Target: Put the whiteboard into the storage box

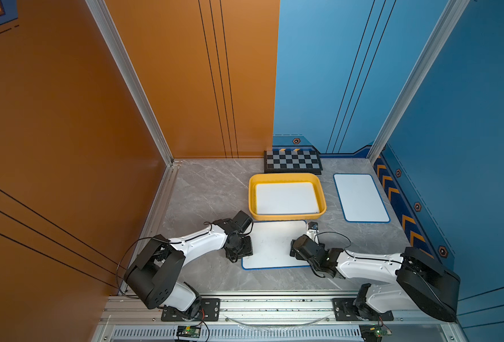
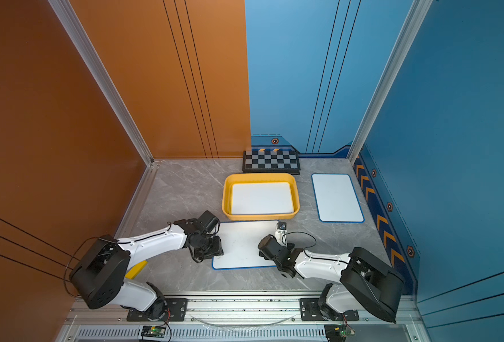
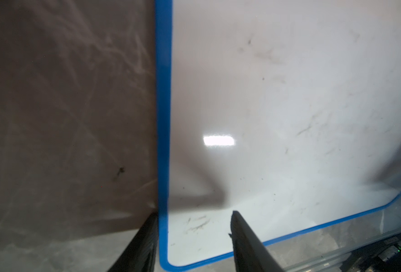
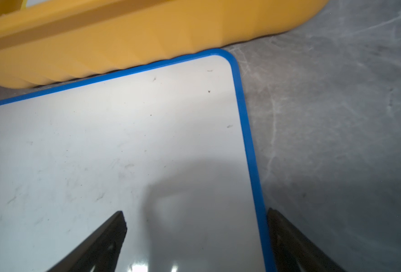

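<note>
A white whiteboard (image 1: 274,245) with a blue rim lies flat on the grey table, close against the front of the yellow storage box (image 1: 286,217). My left gripper is open low over the board's left edge, its fingers (image 3: 141,247) on either side of the blue rim. Over the right end, my right gripper stands wide open; one of its fingers (image 4: 101,247) is above the white surface and the other is at the blue edge. Neither finger has closed on the board. Part of the board's right side is hidden by the right arm in the top views.
Inside the box is a flat white surface (image 1: 286,199), either a board or its bottom; I cannot tell. Another blue-rimmed whiteboard (image 1: 361,197) lies to the right. A black checkered board (image 1: 293,162) stands behind the box. Table (image 1: 206,182) left of the box is clear.
</note>
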